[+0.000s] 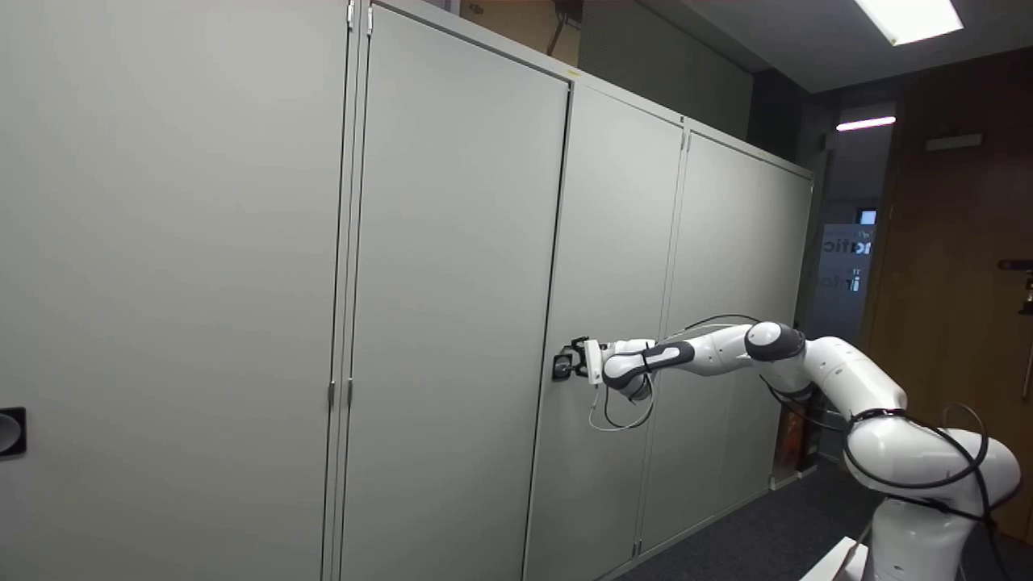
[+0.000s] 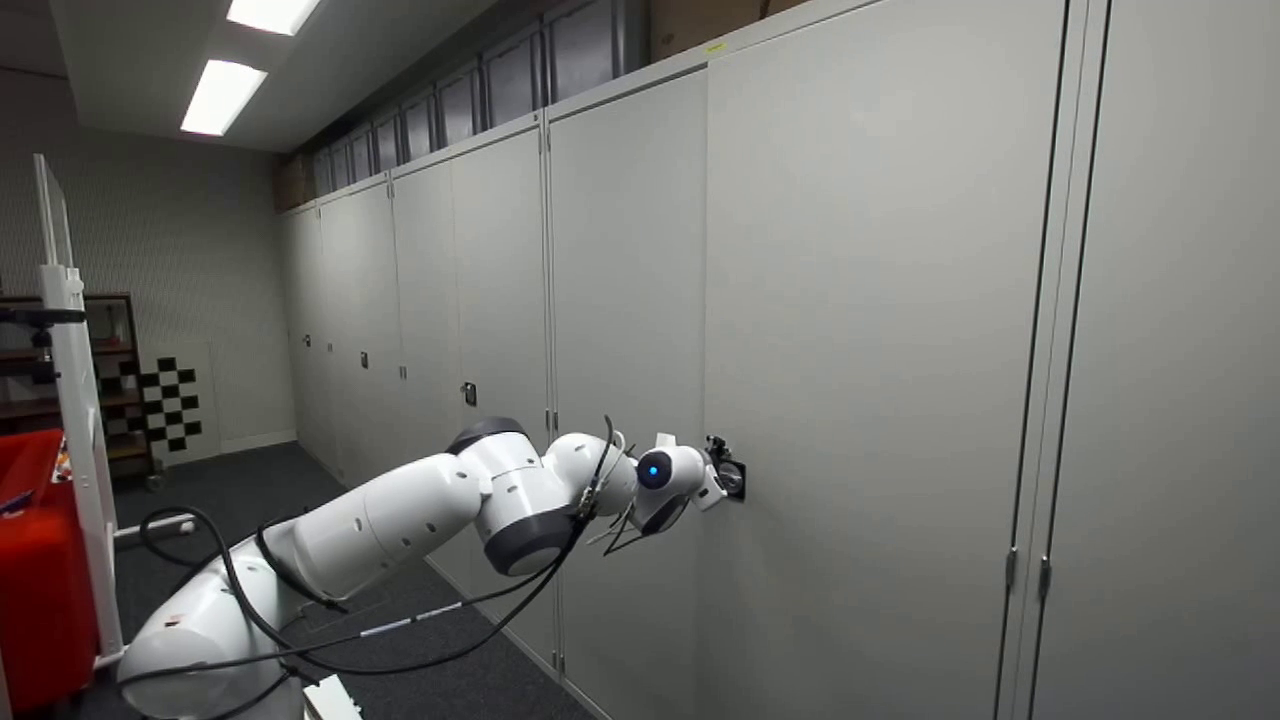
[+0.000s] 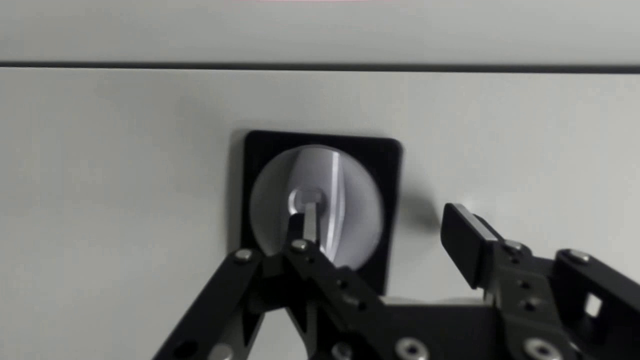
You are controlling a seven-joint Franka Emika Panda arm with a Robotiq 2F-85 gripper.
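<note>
A round silver knob [image 3: 360,198] with a raised grip ridge sits in a black square plate [image 3: 384,159] on a grey cabinet door [image 3: 120,180]. In the wrist view my gripper is open, its fingers apart. One finger overlaps the middle of the knob; the other fingertip [image 3: 465,243] stands to the right of the plate, over bare door. Whether the first finger touches the knob I cannot tell. From exterior view 1, my gripper [image 1: 578,358] is at the black plate [image 1: 562,367]. Exterior view 2 shows the knob [image 2: 731,479] partly behind the hand.
The door seam [image 3: 318,66] runs close beside the plate, and the neighbouring door [image 1: 455,290] is closed. More cabinet doors line the wall. A cable [image 1: 629,426] hangs in a loop below the wrist. Dark floor [image 1: 765,528] lies clear in front.
</note>
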